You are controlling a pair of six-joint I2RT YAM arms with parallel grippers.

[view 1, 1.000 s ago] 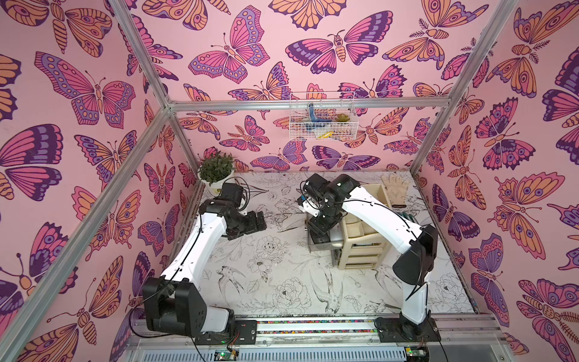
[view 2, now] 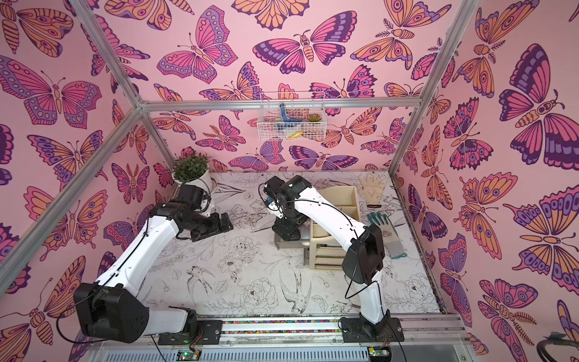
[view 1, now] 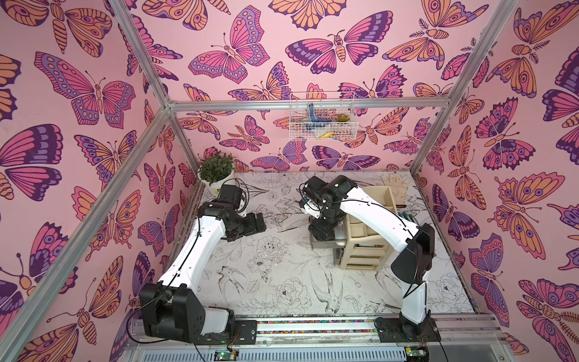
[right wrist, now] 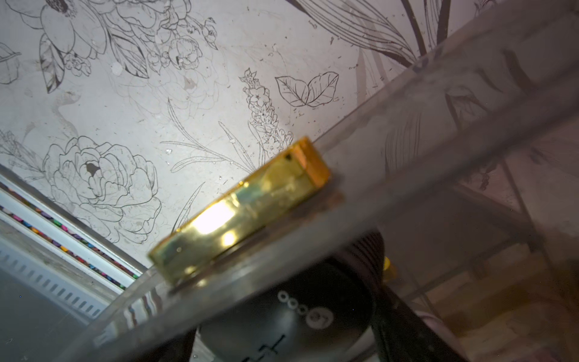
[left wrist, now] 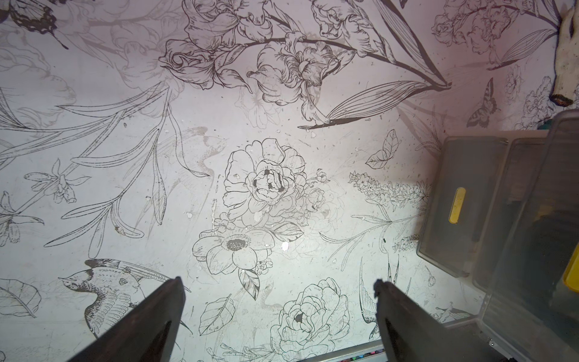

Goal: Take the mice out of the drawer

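Note:
A beige drawer unit [view 1: 362, 259] stands on the right of the table, with a translucent drawer [view 1: 325, 243] pulled out to the left. Its yellow handle [right wrist: 238, 211] fills the middle of the right wrist view. A black mouse [right wrist: 283, 307] with white markings shows behind the drawer's edge, between the fingers of my right gripper [view 1: 319, 229], which stands open over the drawer. My left gripper [view 1: 256, 222] is open over bare table at left, with nothing between its fingers. In the left wrist view, translucent drawers [left wrist: 458, 205] show at right.
A potted plant [view 1: 217, 169] stands back left. Work gloves [view 2: 386, 235] lie right of the unit. A wire basket [view 1: 322, 129] hangs on the back wall. The middle-left of the table is clear.
My right gripper has shifted slightly at the drawer. The left arm has barely moved.

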